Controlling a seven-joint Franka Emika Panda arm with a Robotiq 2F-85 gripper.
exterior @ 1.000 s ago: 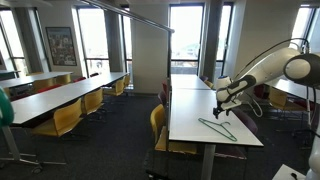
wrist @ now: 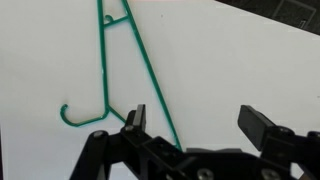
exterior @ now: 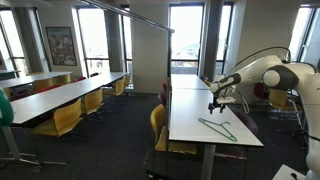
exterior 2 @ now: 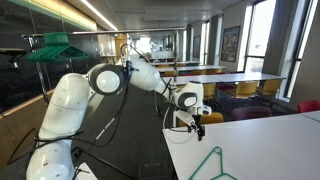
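Observation:
A green clothes hanger (exterior: 218,130) lies flat on the white table (exterior: 188,118), close to its front end. In the wrist view the hanger (wrist: 104,62) is at the left, its hook curling toward the lower left, and part of it runs out of the frame. My gripper is open, its two dark fingers wide apart with tabletop and one long side of the hanger between them. One long side of the hanger passes near the left finger (wrist: 136,117). From the side, the gripper (exterior: 222,105) hangs above the table, beyond the hanger and apart from it.
Several green hangers (exterior 2: 58,46) hang from a rail (exterior 2: 75,34) at the left in exterior view 2. Yellow chairs (exterior: 158,122) stand along the table's side. Much of the tabletop around the hanger is bare.
Over the last second the arm has shifted slightly, with the gripper moving a little left and lower over the table. The hanger lies where it was.

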